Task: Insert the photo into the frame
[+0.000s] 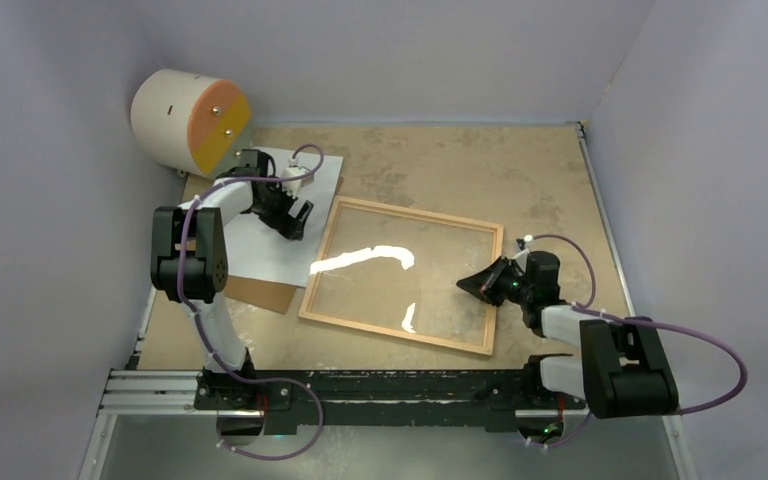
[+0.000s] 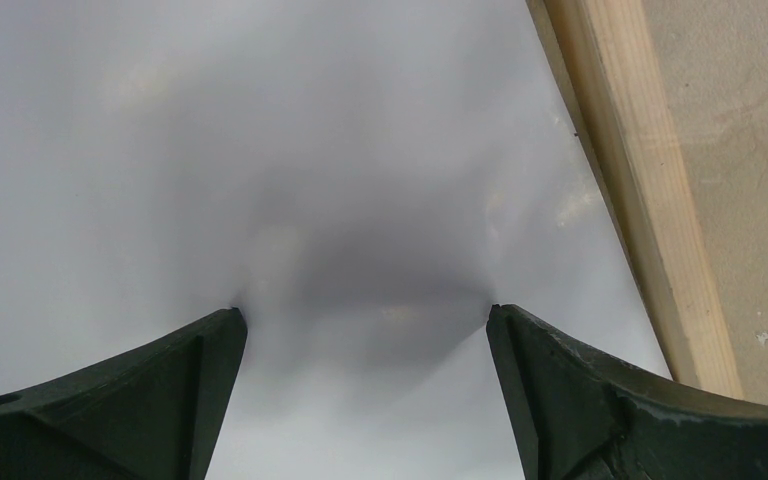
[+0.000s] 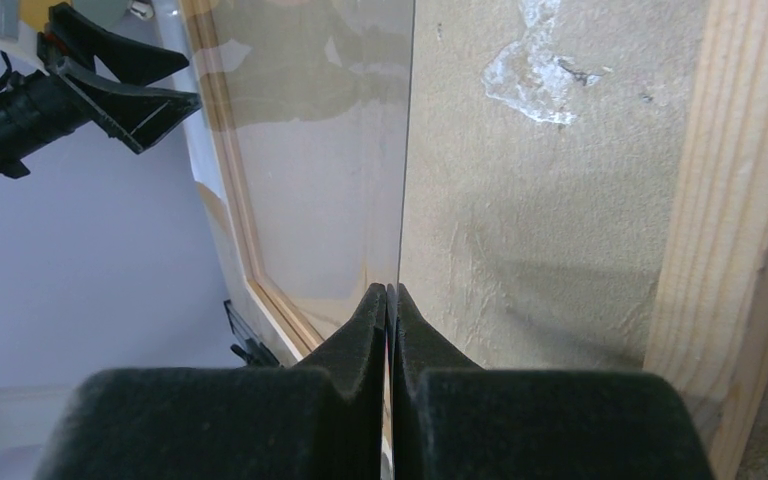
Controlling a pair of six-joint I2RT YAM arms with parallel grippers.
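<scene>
The wooden frame (image 1: 400, 211) lies mid-table, with a clear glossy sheet (image 1: 360, 300) inside it that throws white reflections. At the frame's right side, my right gripper (image 1: 467, 287) is shut; in the right wrist view the clear sheet's edge (image 3: 403, 190) runs down to between the pinched fingertips. Left of the frame lies a flat white sheet (image 1: 258, 240), whose face shows no picture. Above it my left gripper stands open, nothing between its fingers.
Brown board (image 1: 263, 294) shows from under the white sheet. A white drum with an orange and yellow end (image 1: 195, 122) stands in the back left corner. Bare tabletop (image 1: 450, 170) stretches behind the frame. Purple cables loop along both arms.
</scene>
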